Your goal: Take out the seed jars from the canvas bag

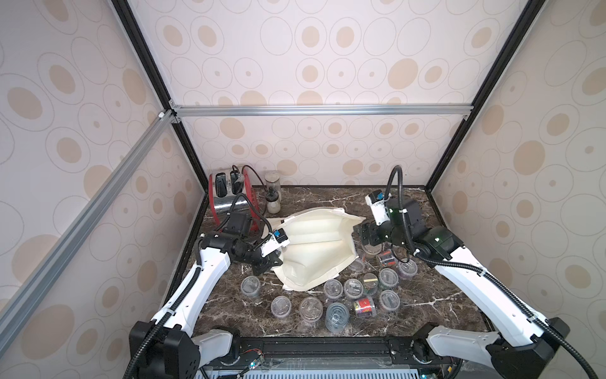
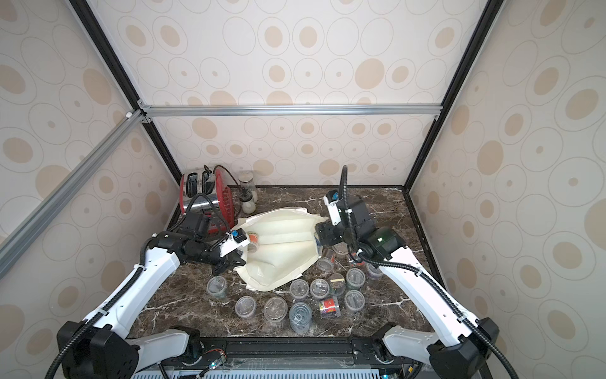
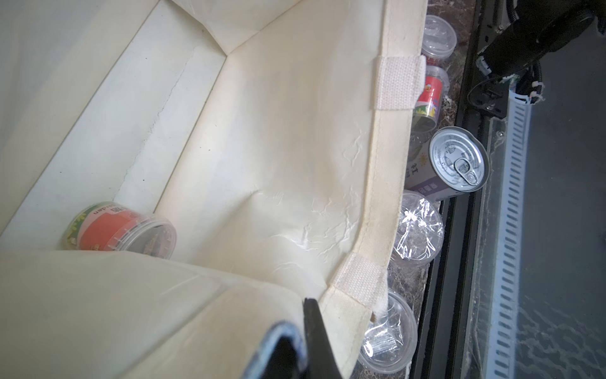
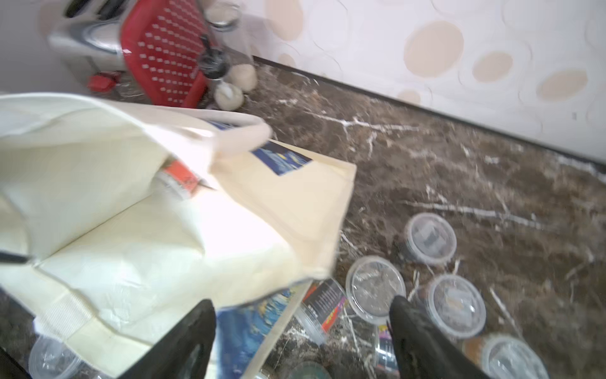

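Note:
The cream canvas bag point(image 1: 315, 246) stands open mid-counter, its mouth facing up. Inside it, a seed jar with red label point(image 3: 107, 230) lies at the left end. My left gripper point(image 1: 271, 259) is at the bag's left end, shut at its edge; whether fabric is between the fingers is hidden. My right gripper hangs over the bag's right end, part open, its fingers apart with nothing visibly held.
Several jars and cans stand or lie right of and in front of the bag, among them a grey-topped can point(image 1: 337, 315). A red toaster point(image 2: 224, 202) and glass bottles occupy the back left. The back right counter shows bare marble.

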